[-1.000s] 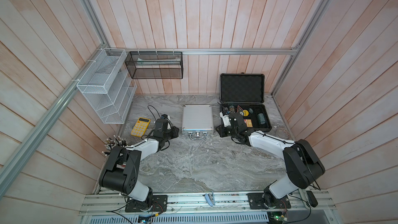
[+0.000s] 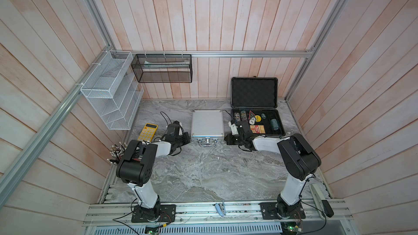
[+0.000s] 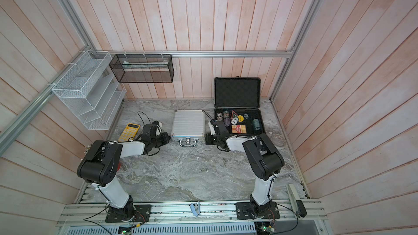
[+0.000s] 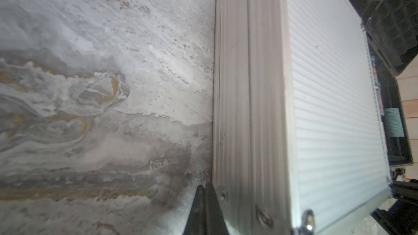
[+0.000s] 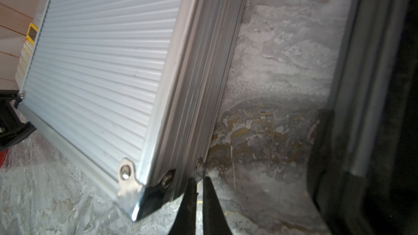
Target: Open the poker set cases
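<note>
The silver ribbed case (image 2: 207, 123) lies closed in the middle of the table, its handle (image 2: 207, 141) facing the front. Beside it on the right, the black case (image 2: 254, 92) stands with its lid up, chips and cards inside. My left gripper is shut, empty, close to the left side wall of the silver case (image 4: 252, 87) near its front corner. On the opposite side, my right gripper is shut with nothing between its fingers, near the front right corner of the silver case (image 5: 108, 61). Contact with the case is not clear in either wrist view.
A yellow calculator (image 2: 148, 132) lies left behind the left arm. A wire shelf (image 2: 113, 89) and a black mesh basket (image 2: 162, 68) hang at the back left. The table (image 2: 209, 174) in front of the silver case is clear.
Both arms have moved inward: the left gripper rightward and the right gripper slightly leftward, toward the silver case. Both cases have stayed as they were.
</note>
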